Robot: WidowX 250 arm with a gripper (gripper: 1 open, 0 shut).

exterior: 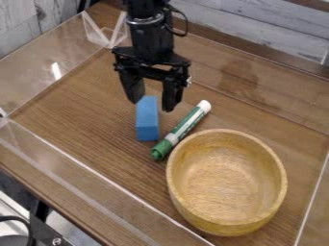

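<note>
My black gripper [153, 86] hangs over the wooden table at upper centre, open, with its fingers pointing down. Just below it a blue block [148, 119] lies on the table. To the right of the block a green tube with a white end [180, 131] lies diagonally, reaching toward the bowl. A yellow oval bowl [225, 184] sits at the lower right.
Bare table [77, 115] fills the left side and the upper right. A white edge runs along the upper left, and a black cable shows at the lower left corner.
</note>
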